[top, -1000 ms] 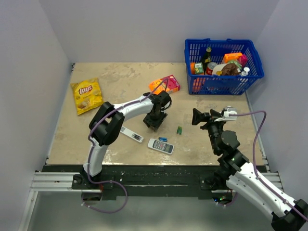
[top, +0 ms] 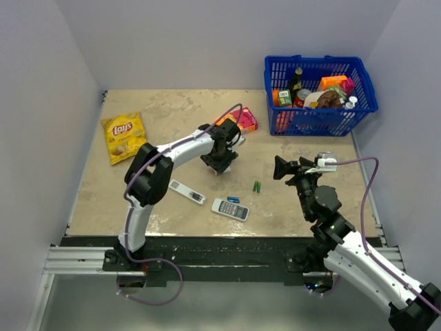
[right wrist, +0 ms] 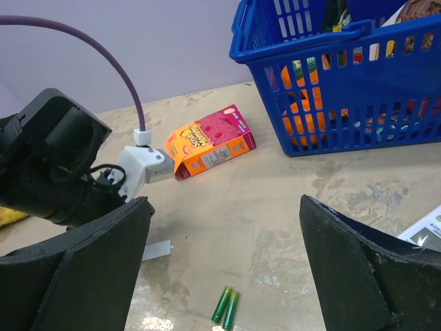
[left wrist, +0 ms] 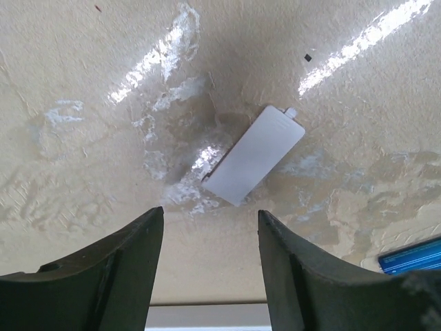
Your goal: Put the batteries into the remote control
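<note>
A small white battery cover (left wrist: 253,155) lies on the table beneath my left gripper, which is part open with nothing between its fingers. A white remote (top: 185,190) with an open battery bay lies left of a second remote (top: 230,209) with grey buttons. Blue batteries (top: 233,199) lie above the second remote, one also at the left wrist view's right edge. Two green batteries (right wrist: 224,305) lie to their right. My right gripper (top: 284,167) is open and empty over the table's right part.
A blue basket (top: 320,117) full of goods stands at the back right, with a snack box (right wrist: 210,143) beside it. A yellow Lay's bag (top: 123,136) lies at the left. Bare table lies between.
My left gripper has shifted slightly toward the back in the top view, showing the white piece beneath it. The right arm is nearly still.
</note>
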